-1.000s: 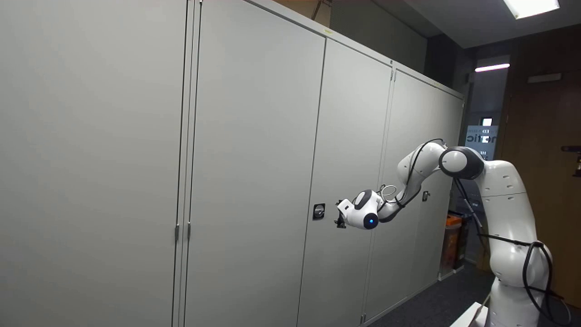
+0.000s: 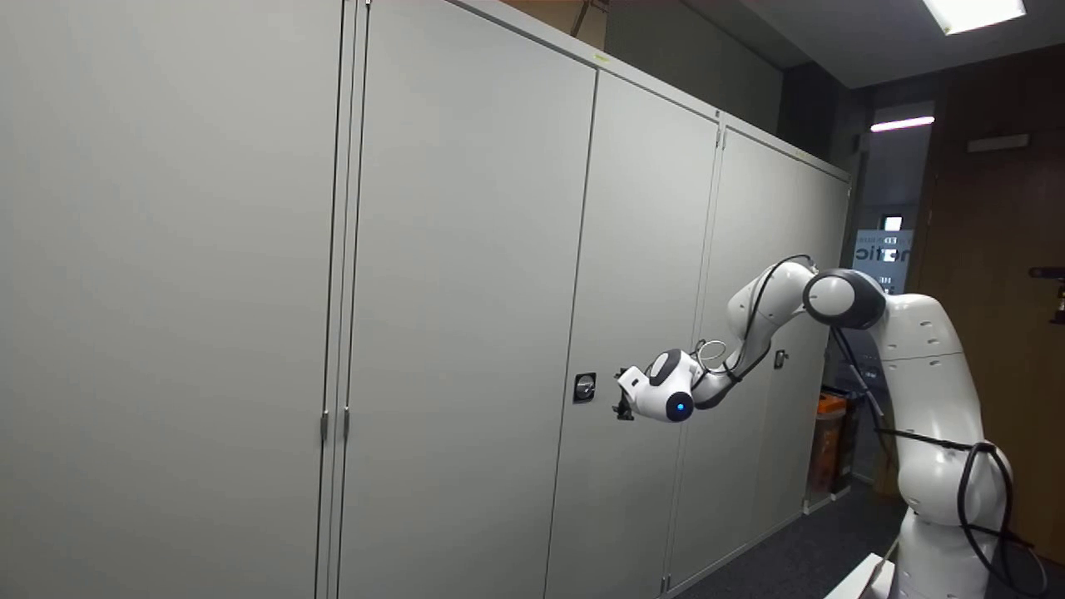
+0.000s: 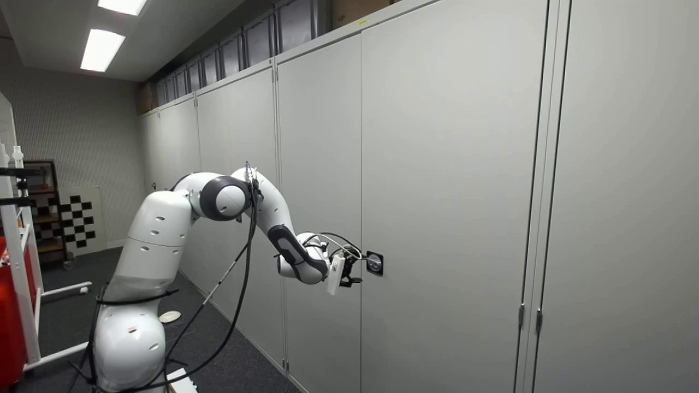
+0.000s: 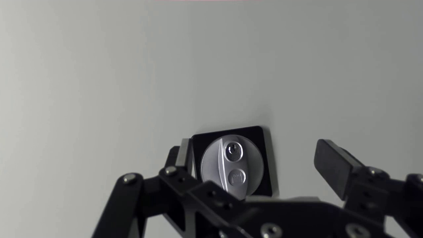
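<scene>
A round silver lock knob [image 4: 252,168] sits in a square black plate on a grey cabinet door, its raised grip nearly upright with a keyhole near the top. In the wrist view my gripper is open, fingers spread wide. The left finger overlaps the plate's left edge in the picture, while the right finger [image 4: 331,164] is well right of the plate. Nothing is held. From the side, the gripper [image 2: 623,395] appears a little way off the door, with the knob [image 2: 585,388] to its left. In the other exterior view the plate [image 3: 374,263] is just right of the gripper.
Tall grey cabinet doors [image 2: 469,249] form a flat wall, all shut. Another handle [image 2: 780,359] is on a door farther right. Cables [image 3: 246,281] hang from the arm. An orange-topped bin [image 2: 829,404] stands at the cabinets' far end.
Almost nothing differs; the gripper end appears very slightly lower than a second ago. The doors and the knob look the same.
</scene>
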